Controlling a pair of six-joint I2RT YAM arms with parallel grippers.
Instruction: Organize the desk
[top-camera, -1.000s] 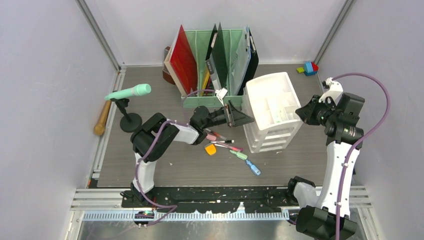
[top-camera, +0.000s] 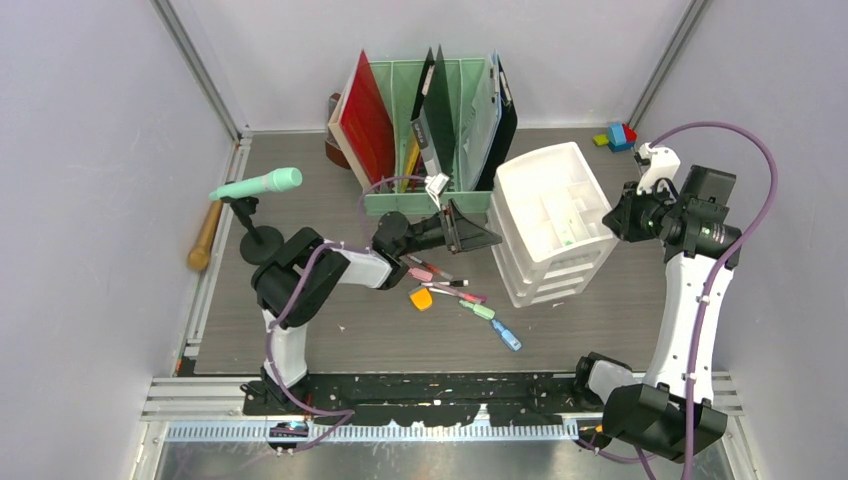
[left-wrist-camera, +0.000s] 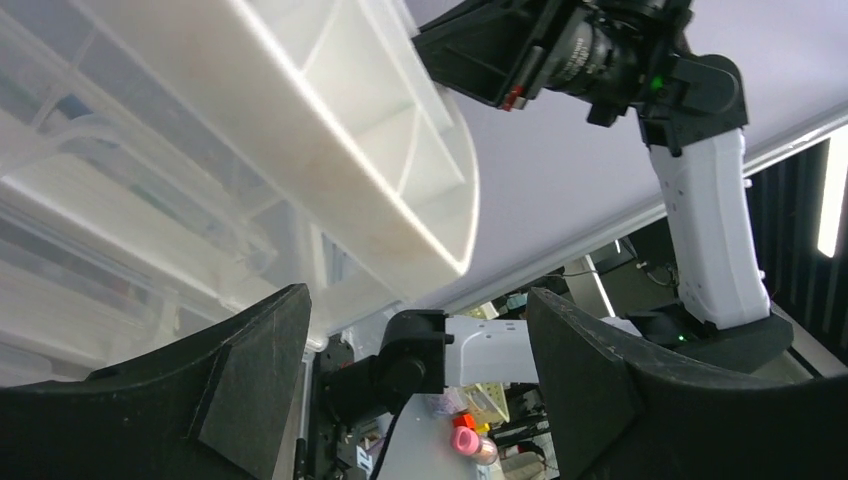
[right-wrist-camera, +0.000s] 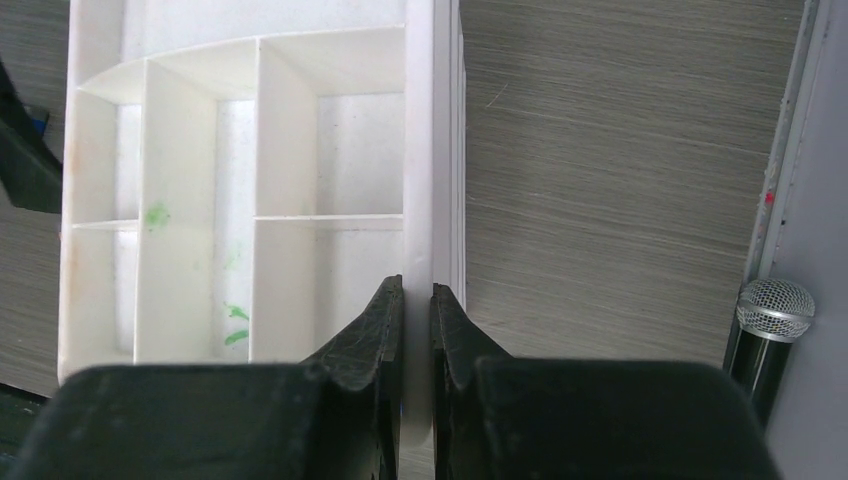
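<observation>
A white drawer unit (top-camera: 545, 215) with a divided tray on top stands slightly turned at the right of the desk. My right gripper is shut on the rim of that tray (right-wrist-camera: 330, 150), the thin white wall running between its fingers. From above, the right gripper (top-camera: 614, 222) is at the unit's right side. My left gripper (top-camera: 484, 238) is at the unit's left side, fingers apart; in the left wrist view nothing sits between the fingers. Pens (top-camera: 465, 295), a green marker (top-camera: 478, 310), a blue bottle (top-camera: 506, 335) and a yellow piece (top-camera: 420, 298) lie loose.
Behind the left arm stands a green file rack (top-camera: 385, 203) with several folders. A mint microphone on a stand (top-camera: 262, 244) is at the left, colored blocks (top-camera: 620, 138) in the back right corner. The front right of the desk is bare except for a black microphone at the right edge.
The drawer unit has shifted slightly to the right along with my right gripper. My left gripper moved left, and a narrow gap now separates it from the unit.
</observation>
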